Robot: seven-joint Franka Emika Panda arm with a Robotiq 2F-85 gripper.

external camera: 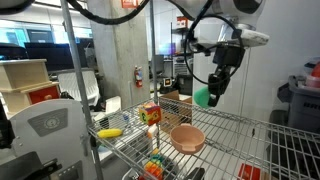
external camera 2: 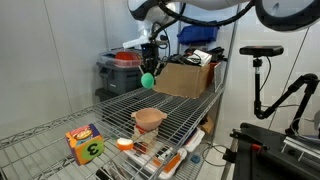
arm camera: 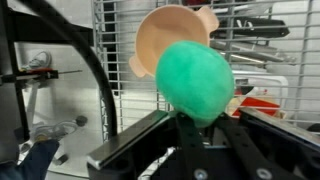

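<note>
A green, rounded object [arm camera: 195, 82] is held up in the air, with my gripper shut on its near end. In exterior view 1 the green object [external camera: 202, 97] hangs under the gripper [external camera: 214, 88], above the wire shelf and to the right of the peach bowl [external camera: 187, 138]. Exterior view 2 shows the green object [external camera 2: 148, 80] well clear of the rack, below the gripper [external camera 2: 152, 66]. From the wrist, the peach bowl [arm camera: 150, 42] lies beyond the green object, which partly covers it.
On the wire rack [external camera: 225, 150] stand a red-yellow box [external camera: 150, 113], a white bottle [external camera: 153, 135] and a yellow item [external camera: 109, 133]. Several small colourful items lie on a lower level. The rack's right side has much bare room. Dark bins [external camera: 304, 105] stand behind.
</note>
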